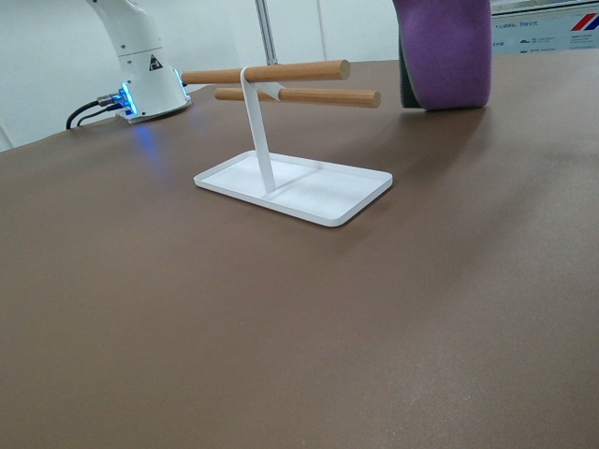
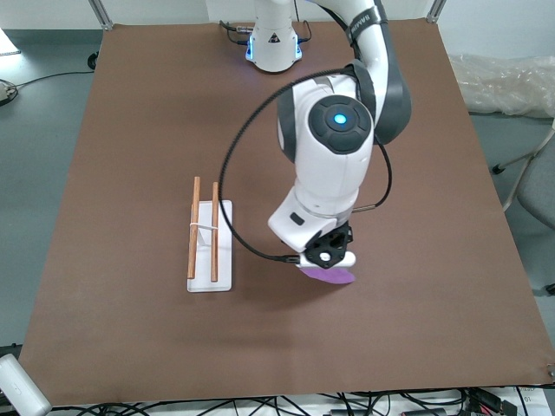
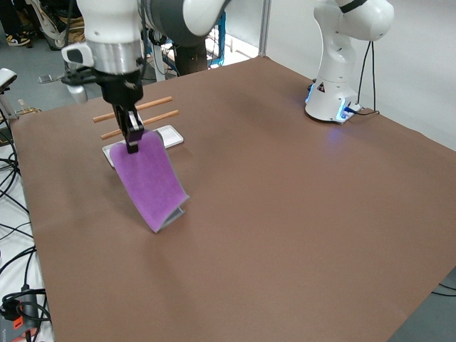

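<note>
A purple cloth with a grey backing hangs from my gripper (image 3: 132, 146); in the right view my gripper is shut on its top end and the purple cloth (image 3: 149, 182) drapes down toward the table. In the top view the cloth (image 1: 445, 51) shows upright behind the white stand. The stand, a white tray (image 2: 221, 282) with two wooden bars (image 2: 194, 227), stands left of my gripper in the left view; in the top view its tray (image 1: 328, 196) and bars (image 1: 299, 70) are clear. In the left view the fingers are hidden by the arm.
The brown table (image 2: 139, 329) is mostly bare around the stand. My white base (image 2: 274, 43) with cables stands at the back edge. Cables and equipment lie along the near edge, off the tabletop.
</note>
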